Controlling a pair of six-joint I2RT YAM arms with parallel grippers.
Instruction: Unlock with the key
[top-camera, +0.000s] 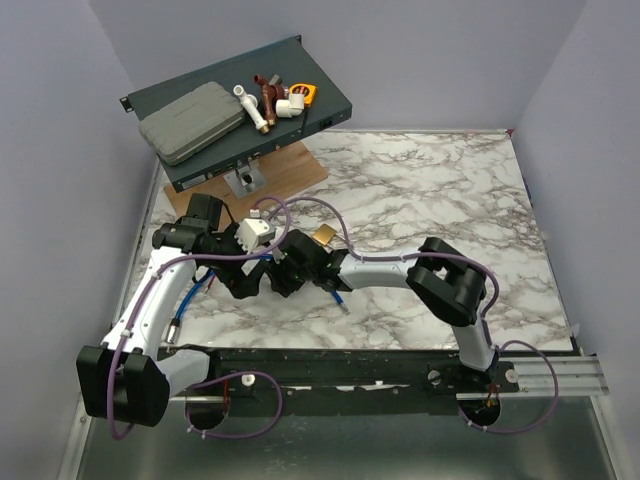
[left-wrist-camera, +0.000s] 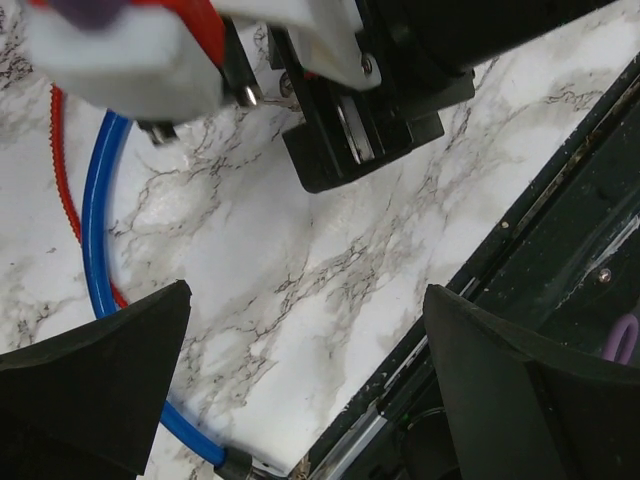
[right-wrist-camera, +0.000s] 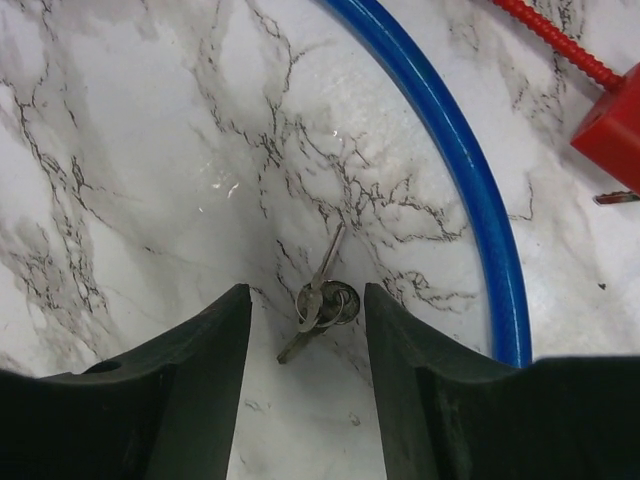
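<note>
A small ring with keys (right-wrist-camera: 322, 300) lies on the marble table, clear in the right wrist view. My right gripper is part open around it, with a finger on either side and visible gaps between. In the top view that gripper (top-camera: 285, 286) points down close beside the left one. My left gripper is open, with marble, part of the blue hose and the right arm's dark housing showing between its fingers. A red block with a ribbed red cable (right-wrist-camera: 612, 125), possibly the lock, is cut off at the right wrist view's edge.
A blue hose (right-wrist-camera: 470, 165) curves over the table past the keys. The right arm's dark housing (left-wrist-camera: 350, 130) is close in front of the left wrist camera. A raised shelf (top-camera: 318, 85) with a grey case and pipe fittings stands at the back left. The table's right side is clear.
</note>
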